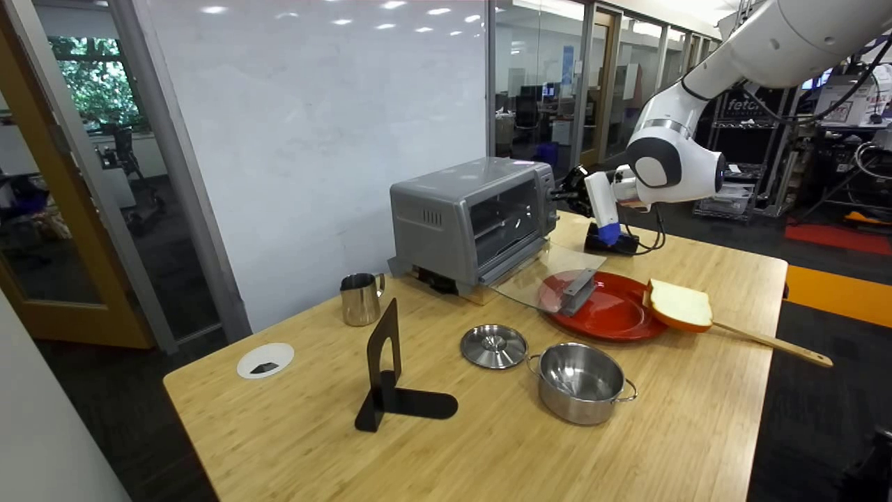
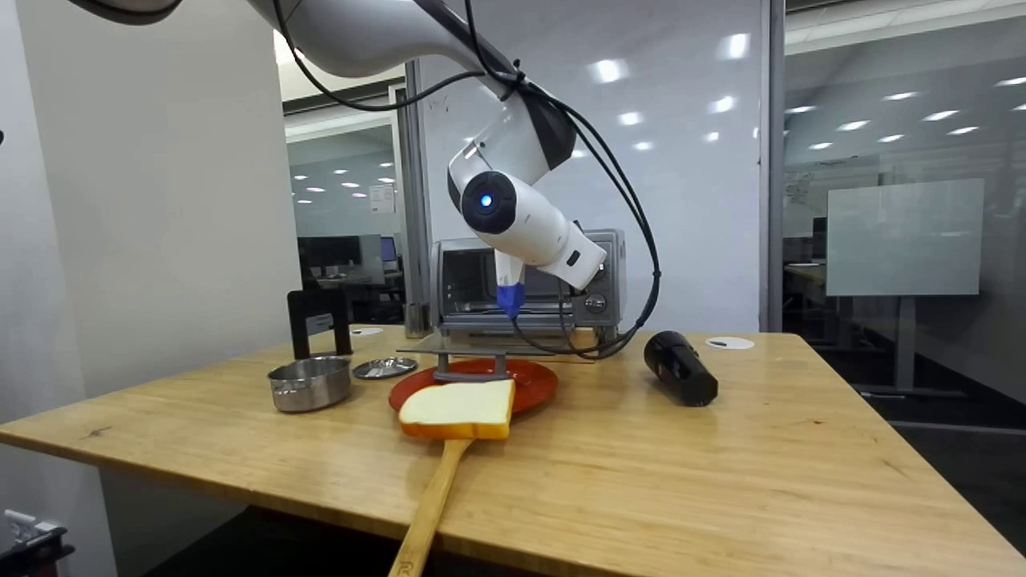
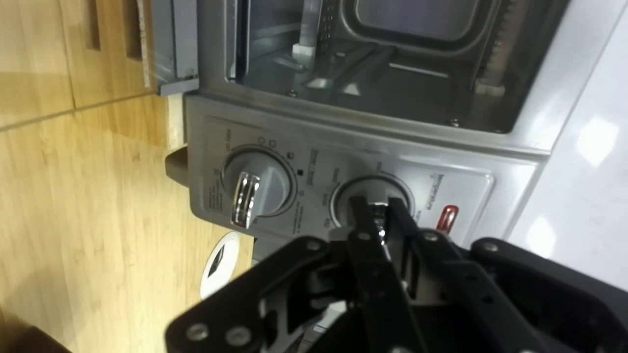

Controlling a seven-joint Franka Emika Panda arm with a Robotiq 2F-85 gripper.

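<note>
The grey toaster oven (image 1: 435,201) stands against the whiteboard with its glass door (image 1: 552,275) lowered. On its control panel, in the wrist view, are the temperature knob (image 3: 368,189) and a second knob (image 3: 259,183) with a shiny grip. My gripper is at the temperature knob, its two black fingers shut on the knob's raised grip. The fingers hide part of the dial and its markings. In exterior view 2 the arm's wrist (image 2: 539,236) covers the gripper.
Below the open door is a red plate (image 1: 614,309). A bread slice (image 1: 681,305) rests on a wooden spatula (image 1: 778,344) at the plate's edge. A pot (image 1: 581,385), lid (image 1: 493,346), metal pitcher (image 1: 360,301) and black bookend (image 1: 386,376) stand farther left.
</note>
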